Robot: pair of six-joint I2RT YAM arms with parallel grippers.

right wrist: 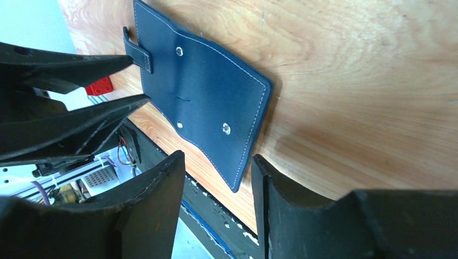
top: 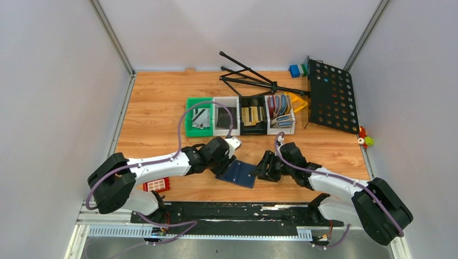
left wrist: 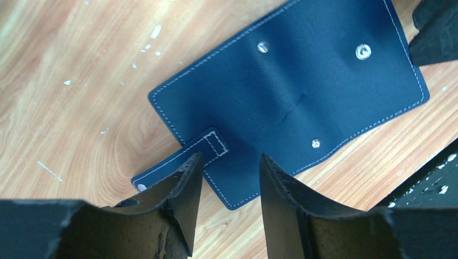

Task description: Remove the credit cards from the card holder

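A dark blue stitched card holder (top: 241,174) with snap studs lies open on the wood, between my two grippers. Its short strap is at the left end in the left wrist view (left wrist: 178,159). No cards can be made out in it. My left gripper hangs part open over the strap end, nothing seen between its fingers. My right gripper is part open at the holder's opposite end, nothing seen gripped; the other gripper's fingers show at the left of its view.
Sorting bins (top: 199,129) stand behind, with a black folded stand (top: 248,78) and perforated panel (top: 330,97) beyond. A red object (top: 156,184) lies at the near left. Bare wood flanks the arms.
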